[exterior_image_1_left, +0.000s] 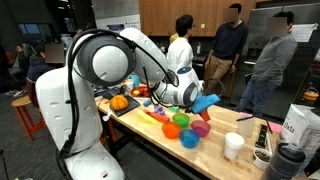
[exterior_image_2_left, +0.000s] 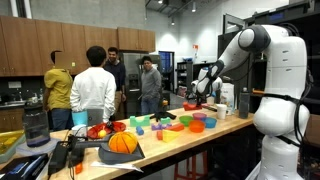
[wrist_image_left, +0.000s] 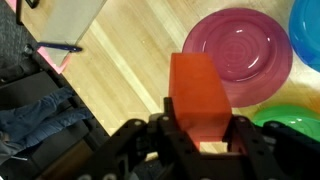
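An orange-red block-like object (wrist_image_left: 198, 90) fills the middle of the wrist view, with my gripper shut on its near end. Beyond it lies a dark pink bowl (wrist_image_left: 238, 55), partly covered by the object. A blue bowl (wrist_image_left: 308, 35) and a green bowl (wrist_image_left: 290, 120) adjoin the pink one. In exterior view 1 the gripper (exterior_image_1_left: 204, 102) hangs just above the pink bowl (exterior_image_1_left: 200, 128), and a red patch of the held object (exterior_image_1_left: 206, 116) shows below it. Whether object and bowl touch, I cannot tell.
Several coloured bowls, including a blue one (exterior_image_1_left: 189, 138), stand close together. White cups (exterior_image_1_left: 233, 146) and dark canisters (exterior_image_1_left: 285, 160) occupy the table's right end. An orange ball (exterior_image_2_left: 123, 143) sits at the other end. People stand behind the table.
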